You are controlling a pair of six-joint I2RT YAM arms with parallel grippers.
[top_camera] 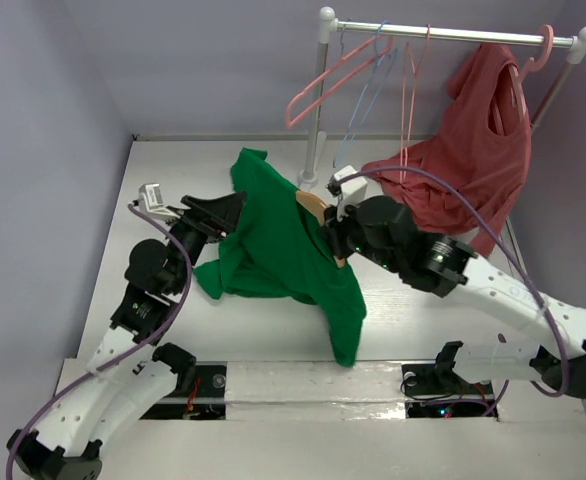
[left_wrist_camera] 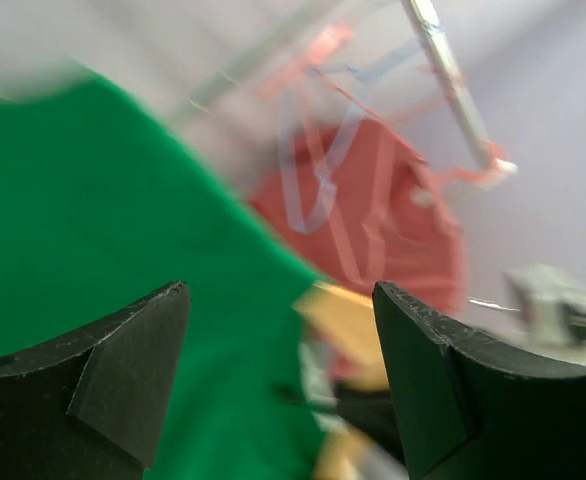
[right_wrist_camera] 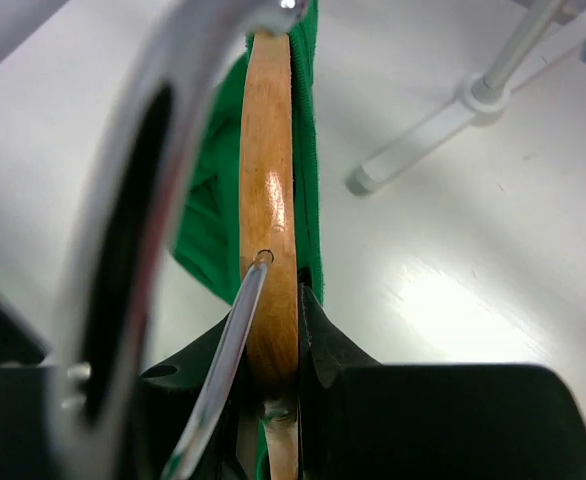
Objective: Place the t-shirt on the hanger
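Note:
A green t-shirt (top_camera: 263, 245) hangs from a wooden hanger (top_camera: 311, 205) in the middle of the top view. My right gripper (top_camera: 335, 228) is shut on the hanger, whose brown wood (right_wrist_camera: 268, 180) and metal hook (right_wrist_camera: 228, 370) fill the centre of the right wrist view, with green cloth along both sides. Left of the shirt, my left gripper (top_camera: 235, 212) is part open. Between its fingers the left wrist view shows green cloth (left_wrist_camera: 213, 350) beyond, blurred, with nothing visibly held. How far the hanger reaches inside the shirt is hidden.
A white rack (top_camera: 453, 33) at the back right carries pink hangers (top_camera: 343, 75), a blue hanger (top_camera: 363, 100) and a red shirt (top_camera: 463, 150). The rack's foot (right_wrist_camera: 413, 150) is near the right gripper. White table (top_camera: 163, 165) is bare at the left back.

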